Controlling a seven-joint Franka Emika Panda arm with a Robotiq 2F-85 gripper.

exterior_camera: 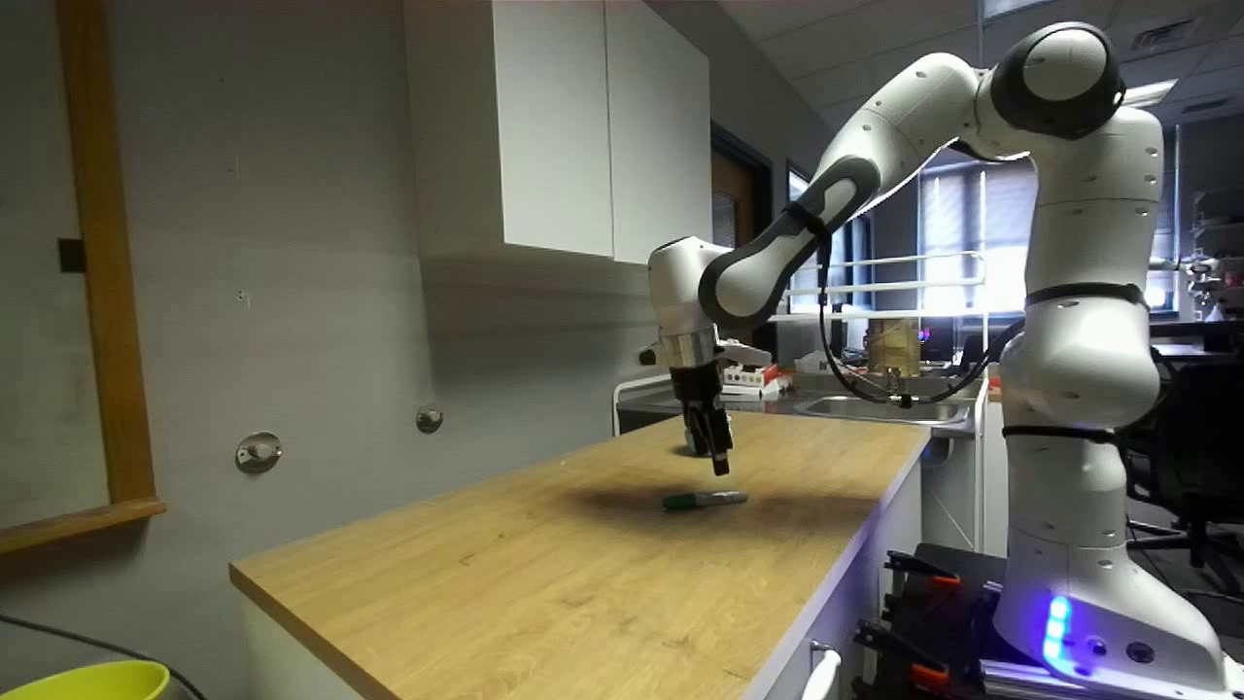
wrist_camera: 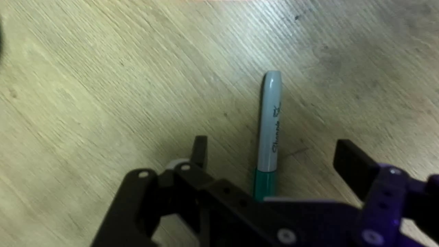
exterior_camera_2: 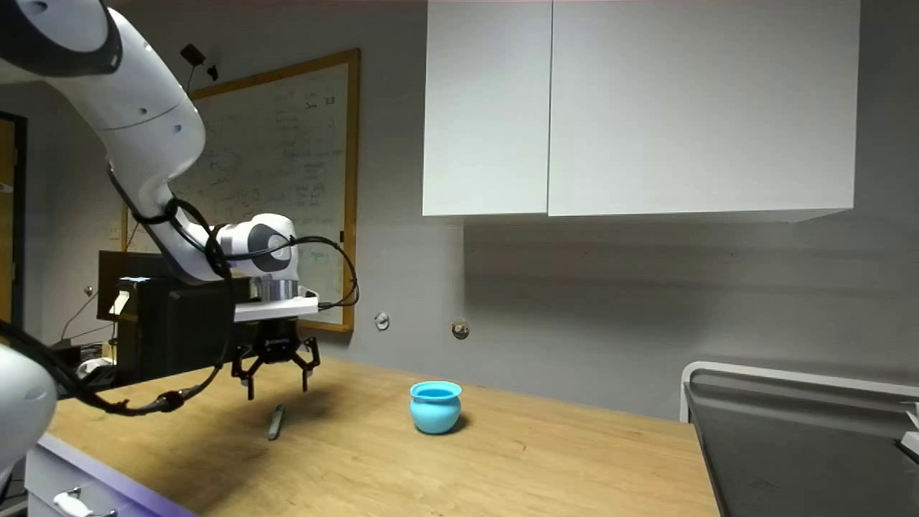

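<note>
A grey marker with a green cap (wrist_camera: 269, 123) lies flat on the wooden counter, and in the wrist view it sits between my spread fingers. My gripper (exterior_camera_2: 277, 388) hangs above the counter, open and apart from the marker (exterior_camera_2: 276, 422). From the side, the gripper (exterior_camera: 713, 457) is a short way over the marker (exterior_camera: 705, 500). The wrist camera shows one finger (wrist_camera: 200, 151) left of the marker and the other to its right; the cap's end is hidden behind the gripper's body. A turquoise pot (exterior_camera_2: 436, 406) stands upright on the counter, mostly hidden behind the gripper in exterior view 1.
White cupboards (exterior_camera_2: 702, 108) hang on the wall above the counter (exterior_camera_2: 551, 465). A sink (exterior_camera: 881, 408) lies beyond the counter's far end. The near part of the counter is bare in exterior view 1. A yellow-green container (exterior_camera: 91, 682) is at lower left.
</note>
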